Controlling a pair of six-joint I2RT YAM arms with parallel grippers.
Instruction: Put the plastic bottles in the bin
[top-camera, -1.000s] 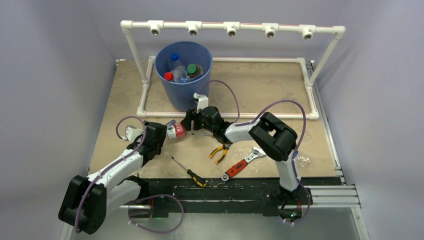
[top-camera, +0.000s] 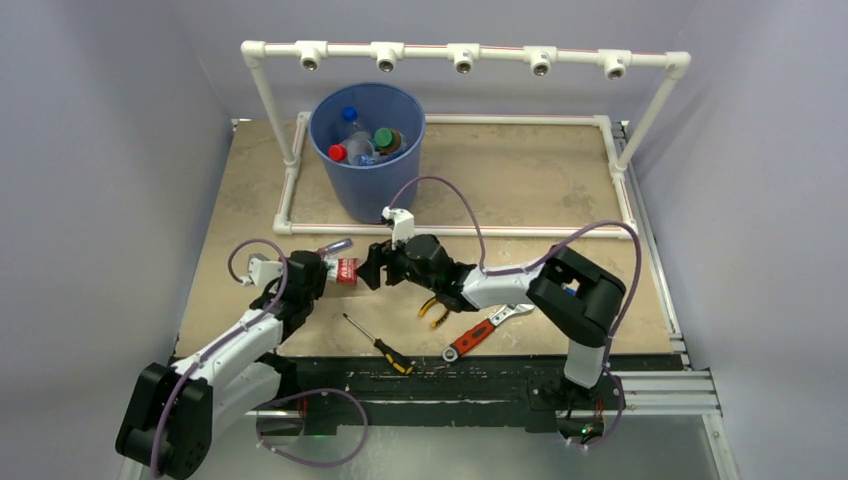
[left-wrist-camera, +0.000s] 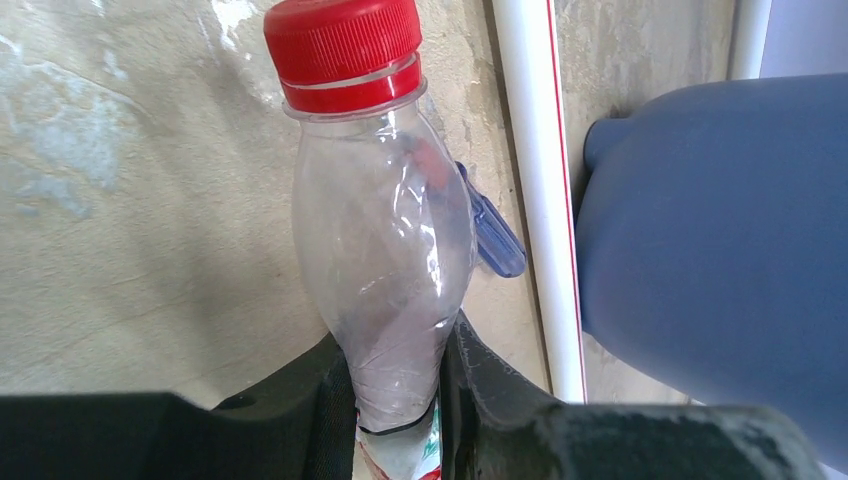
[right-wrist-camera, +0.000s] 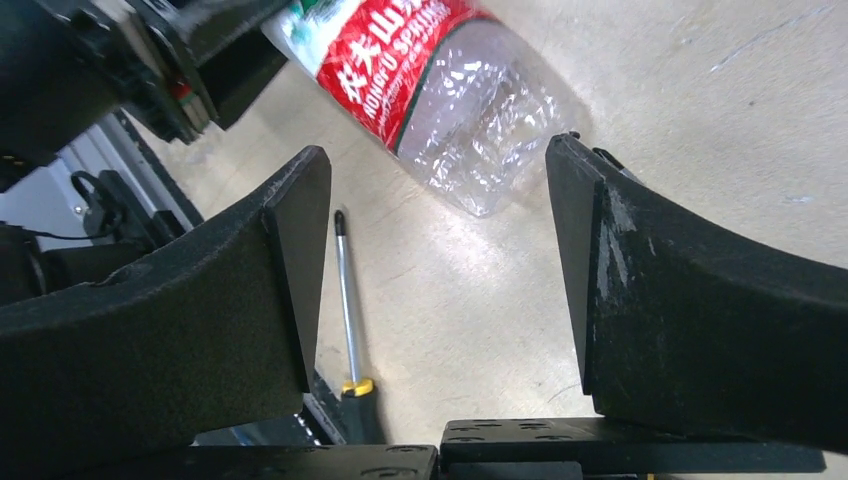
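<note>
My left gripper is shut on a clear plastic bottle (left-wrist-camera: 375, 230) with a red cap (left-wrist-camera: 345, 45). The bottle's red-labelled base (top-camera: 346, 271) points toward my right gripper (top-camera: 376, 264), just to its right in the top view. In the right wrist view, the right gripper has its fingers apart, empty, with the bottle's base (right-wrist-camera: 485, 120) just beyond them. The blue bin (top-camera: 365, 185) behind the grippers holds several bottles with red, blue and green caps.
A screwdriver (top-camera: 392, 355), pliers (top-camera: 440, 318) and an adjustable wrench (top-camera: 478, 334) lie along the front of the worktop. A small blue-handled item (left-wrist-camera: 495, 235) lies beside the held bottle. White pipe framing (top-camera: 520, 230) borders the back area.
The right gripper has come down and left in the top view, toward the bottle's base, its arm shifting toward the front. The left gripper and bottle have moved slightly.
</note>
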